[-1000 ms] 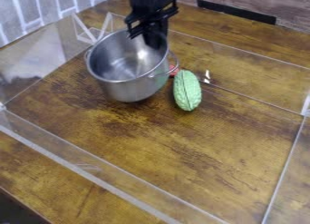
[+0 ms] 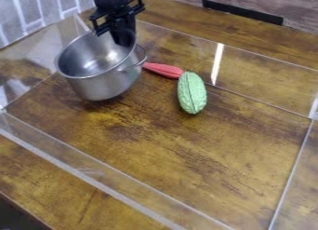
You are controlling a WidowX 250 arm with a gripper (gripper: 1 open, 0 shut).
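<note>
A steel pot (image 2: 89, 75) stands at the upper left of the wooden table, tilted or resting with its opening upward. My black gripper (image 2: 121, 33) is over the pot's back rim; its fingertips are dark and small, so whether they grip the rim is unclear. A green ridged vegetable, like a bitter melon (image 2: 192, 92), lies to the right of the pot. A red object (image 2: 165, 71), partly behind the pot, lies between them.
Clear plastic walls (image 2: 95, 185) border the work area. The front and right of the wooden surface (image 2: 205, 164) are open. A wall with a pale brick pattern (image 2: 25, 10) stands at the back left.
The pot and gripper have moved left, away from the green vegetable. More of the red object now shows.
</note>
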